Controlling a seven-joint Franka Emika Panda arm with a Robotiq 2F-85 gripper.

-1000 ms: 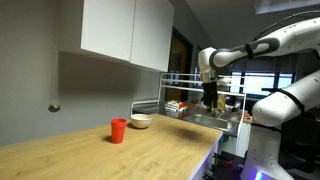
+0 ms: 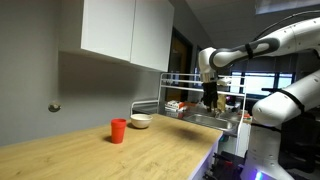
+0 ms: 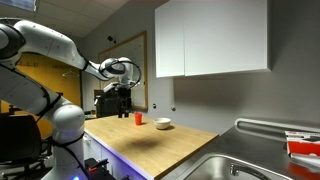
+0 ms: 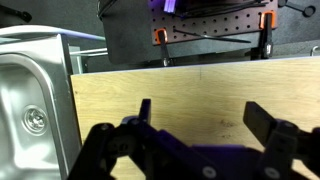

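Note:
A red cup [image 2: 118, 130] stands upright on the wooden counter, and in exterior view 2 the same red cup [image 3: 138, 119] is toward the left. Beside it, apart, sits a white bowl [image 2: 141, 121], also seen as a white bowl [image 3: 162, 123] in the other exterior view. My gripper [image 2: 210, 102] hangs high over the counter's edge, well away from both. In the wrist view the gripper has its fingers spread wide, and only bare wood shows between them. Neither cup nor bowl appears in that view.
A metal sink [image 4: 35, 120] borders the counter; a rack [image 2: 185, 82] stands beyond it. White cabinets [image 3: 215, 45] hang above. The wooden counter [image 2: 165, 145] is mostly clear. The arm's base mount [image 4: 210, 22] lies along the counter's edge.

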